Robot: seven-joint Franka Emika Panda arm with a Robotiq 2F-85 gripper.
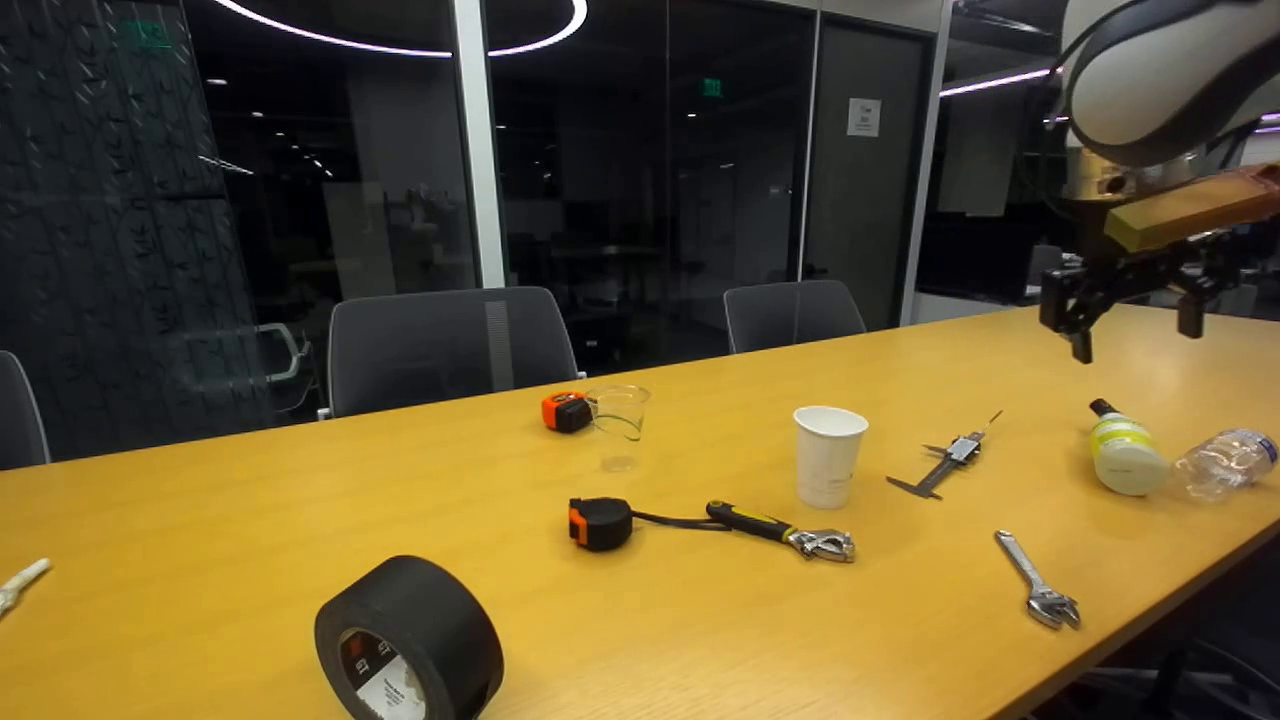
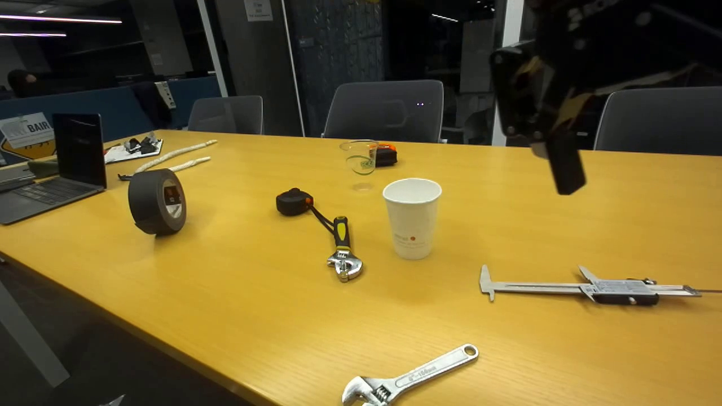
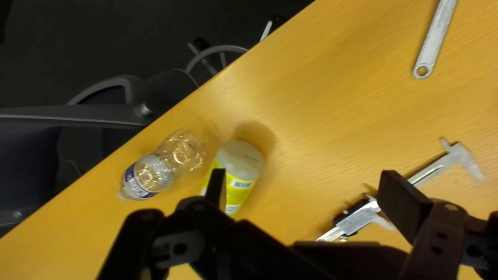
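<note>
My gripper [image 1: 1136,346] hangs in the air above the right part of the table, its fingers wide apart and nothing between them. Below it in exterior view 1 lies a bottle with a yellow label [image 1: 1124,446], and beside that a clear plastic bottle [image 1: 1226,464]. From the wrist, the yellow-labelled bottle [image 3: 240,165] shows partly behind the left finger. Digital calipers [image 3: 369,217] lie under the gap and partly behind the right finger. A white paper cup [image 2: 412,220] stands upright. A silver adjustable wrench [image 1: 1038,584] rests near the table's front edge.
A black-handled wrench [image 2: 342,247], a black tape measure [image 2: 294,202], an orange-black tape measure [image 1: 566,412] and a clear cup [image 1: 618,426] occupy the middle. A black tape roll [image 1: 411,636] and a laptop [image 2: 51,189] are farther off. Bare table separates them.
</note>
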